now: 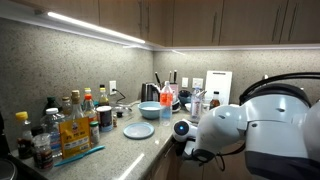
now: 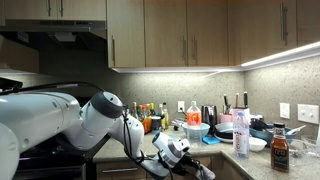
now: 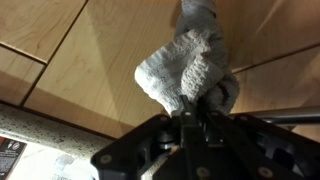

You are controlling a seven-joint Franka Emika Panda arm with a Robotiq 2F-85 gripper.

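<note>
In the wrist view a crumpled light grey cloth (image 3: pixel 172 72) is pinched in my gripper, which is shut on it. A loose end of the cloth stretches away toward the top of that view. Wooden cabinet fronts (image 3: pixel 95 65) lie behind it. A dark bar (image 3: pixel 285 117), perhaps a handle, runs beside the fingers at the right. In exterior view 2 my gripper (image 2: pixel 198 172) is low, in front of the cabinets under the counter edge. The arm largely hides the fingers in exterior view 1.
On the counter stand several bottles and jars (image 1: pixel 75 128), a pale blue plate (image 1: pixel 139 130), a blue bowl (image 1: pixel 150 109) and a clear bottle (image 1: pixel 167 103). A bottle of brown liquid (image 2: pixel 280 148) is at the counter's right. The counter edge (image 3: pixel 60 130) runs close to the gripper.
</note>
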